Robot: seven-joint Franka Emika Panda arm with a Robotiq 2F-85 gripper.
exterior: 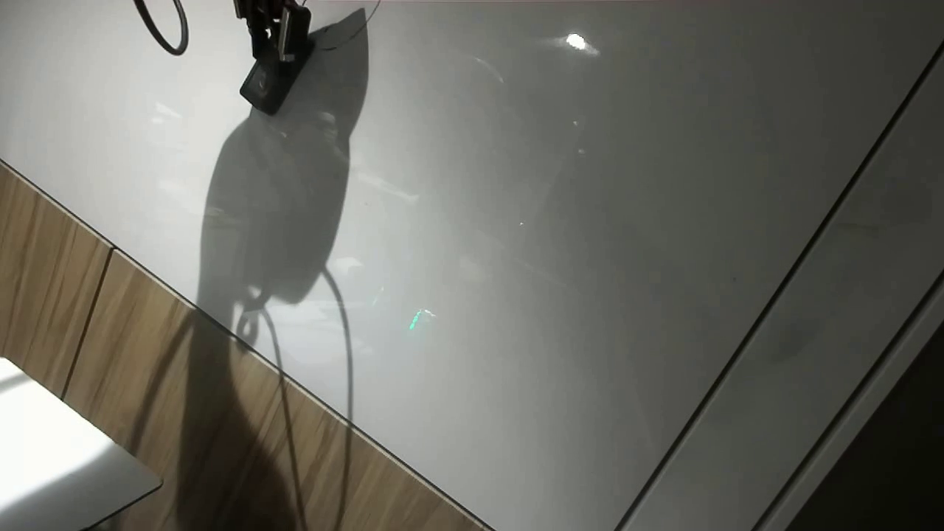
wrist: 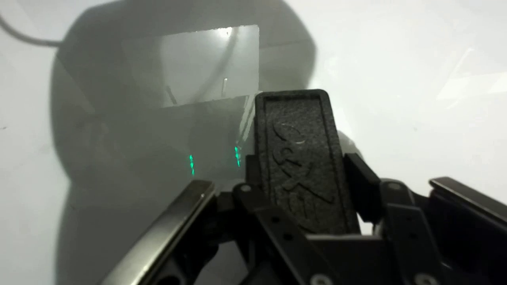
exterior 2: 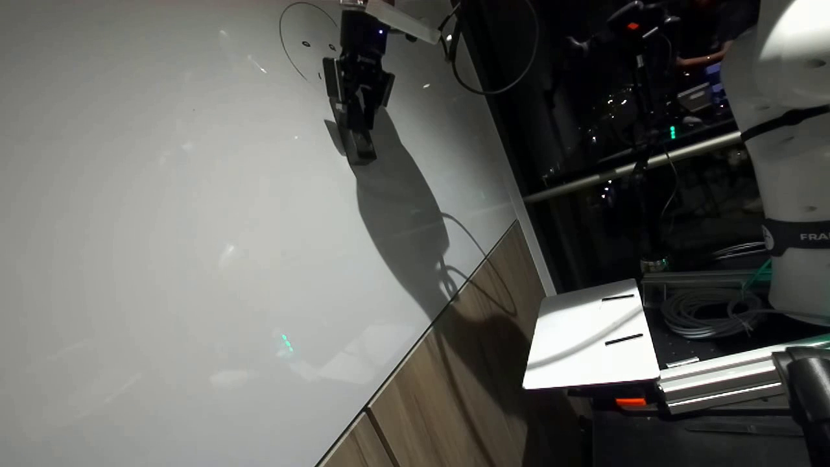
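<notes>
My gripper is shut on a black block-shaped eraser (wrist: 299, 137), one finger on each long side. Curved marks show on the eraser's upward face in the wrist view. Its free end lies at or very close to the white board; exact contact cannot be told. From the exterior views, the eraser (exterior: 268, 85) slants at the top left of the board, and the gripper (exterior 2: 358, 113) reaches down from the top edge. A thin dark curved line (exterior 2: 281, 35) with small dark marks (exterior 2: 307, 44) is drawn beside it; part of the drawing is hidden behind the arm.
Wood-grained panels (exterior: 168, 354) border the white board (exterior: 531, 372). A white plate (exterior 2: 576, 350) juts out near the arm base (exterior 2: 801, 187). A loose cable (exterior 2: 537, 47) hangs beside the wrist. Most of the board's surface is clear.
</notes>
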